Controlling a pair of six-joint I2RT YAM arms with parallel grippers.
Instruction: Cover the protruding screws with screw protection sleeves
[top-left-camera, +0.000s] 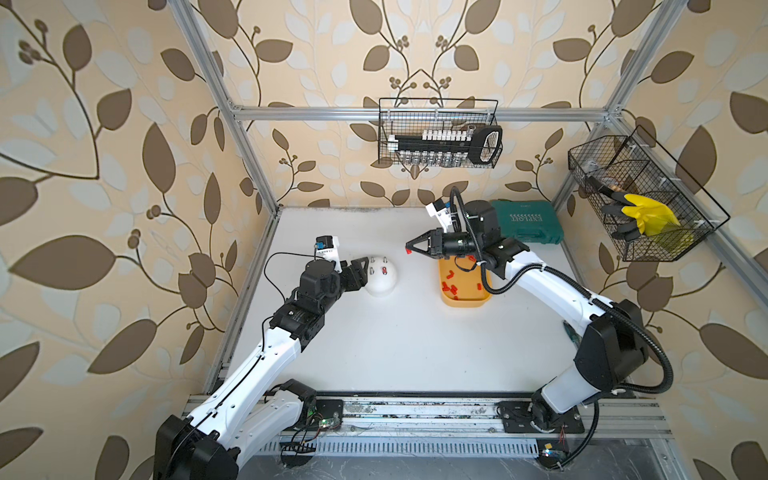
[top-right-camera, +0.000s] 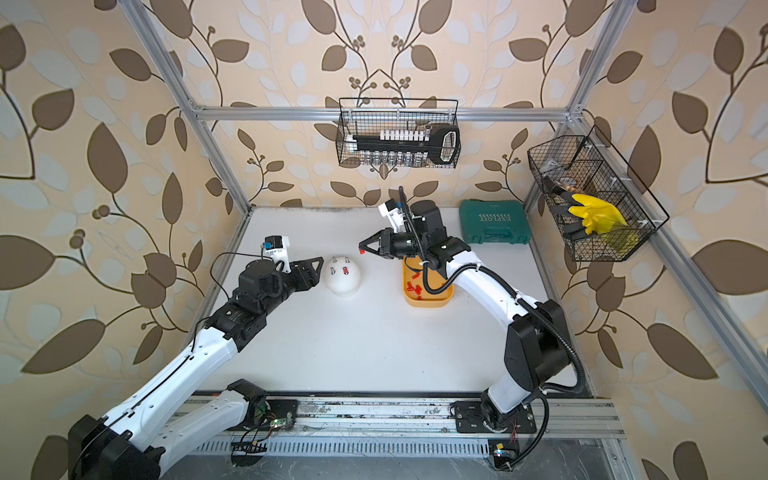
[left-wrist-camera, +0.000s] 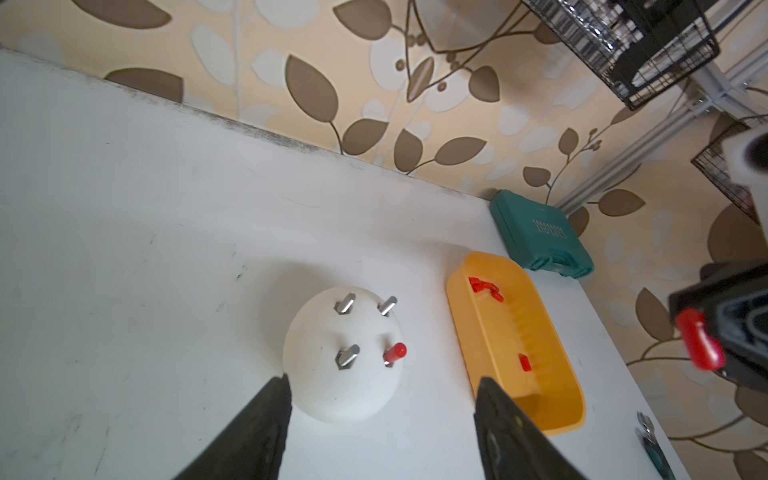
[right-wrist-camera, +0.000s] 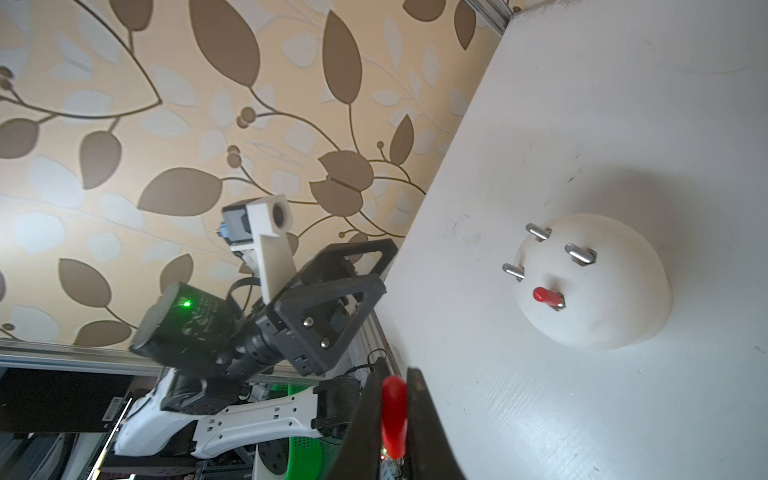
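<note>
A white dome (left-wrist-camera: 340, 392) stands on the table with metal screws sticking up from its top. One screw wears a red sleeve (left-wrist-camera: 397, 351). Three others are bare: a rear-left screw (left-wrist-camera: 345, 303), a rear-right screw (left-wrist-camera: 388, 305) and a front-left screw (left-wrist-camera: 349, 356). Pinched in my right gripper is another red sleeve (right-wrist-camera: 393, 424), pointing out from the fingertips. The right gripper is in the air to the right of the dome in the top left view. My left gripper has its fingers apart and empty, at the dome's left side.
An orange tray (top-left-camera: 465, 302) with several loose red sleeves lies right of the dome, partly under the right arm. A green case (top-right-camera: 494, 221) is at the back right. A wire basket hangs on the rear wall and another on the right wall. The front of the table is clear except for hand tools at the right.
</note>
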